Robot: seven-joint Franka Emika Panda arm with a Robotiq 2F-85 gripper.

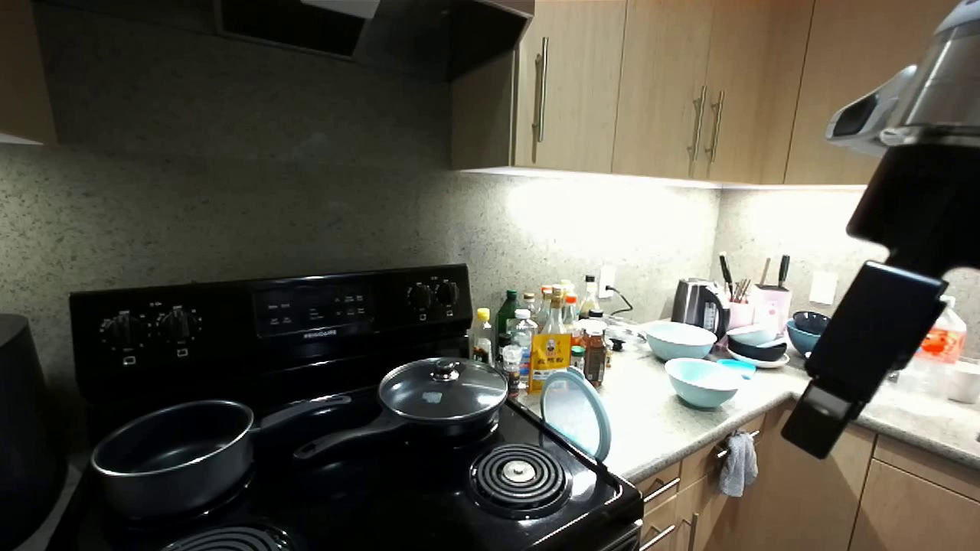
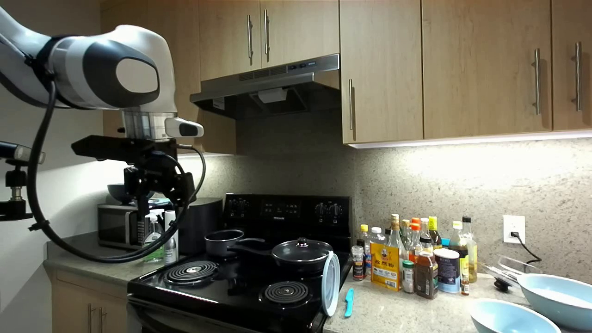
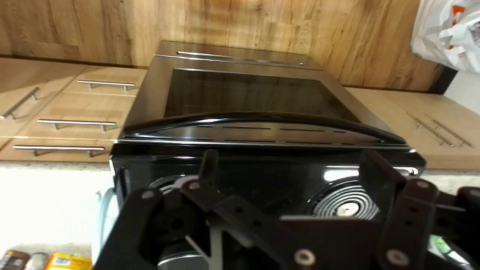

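Held high in front of the stove, my gripper has its two fingers wide apart in the wrist view, and the space between them is empty. On the stove's back burners stand an open dark pot and a frying pan covered by a glass lid. A round lid with a pale blue rim leans upright against the stove's right side. The gripper is well apart from all of these. Its fingers are dark and hard to separate in both exterior views.
Bottles and a yellow packet crowd the counter right of the stove. A small blue knife lies in front of them, with pale blue bowls farther right. The front burners are bare. A range hood overhangs the stove.
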